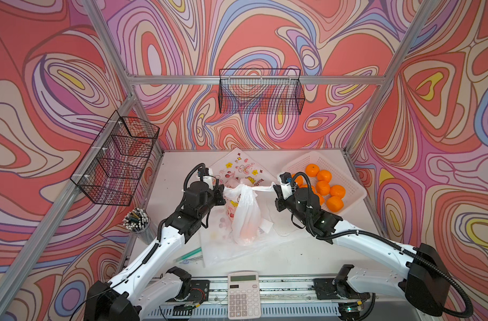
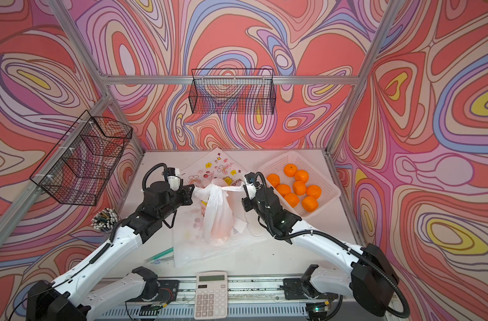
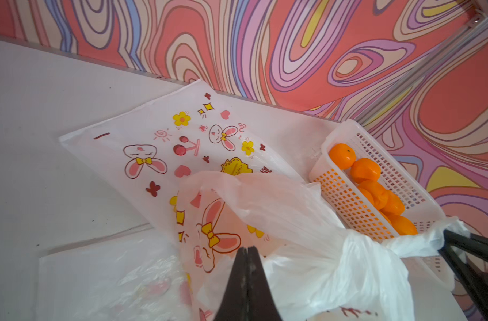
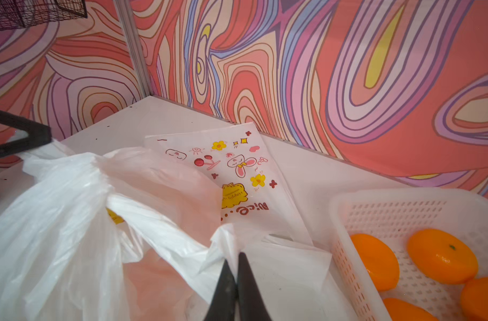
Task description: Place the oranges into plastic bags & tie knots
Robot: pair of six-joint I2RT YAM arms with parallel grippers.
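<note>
A white, see-through plastic bag (image 1: 247, 211) hangs stretched between my two grippers, a pale orange shape showing through its lower end. My left gripper (image 1: 223, 191) is shut on one side of its top; in the right wrist view the plastic bunches at its fingers (image 4: 38, 133). On the other side, my right gripper is shut on a twisted strip of the bag. The bag's neck looks gathered; whether a knot lies there I cannot tell. Several oranges (image 2: 299, 187) sit in a white perforated basket (image 2: 329, 184) on the right.
Flat printed bags (image 3: 142, 155) lie on the table behind and under the hanging bag. A green pen-like item (image 1: 188, 254) lies front left, and a calculator (image 1: 244, 295) at the front edge. The left back of the table (image 3: 46, 133) is bare.
</note>
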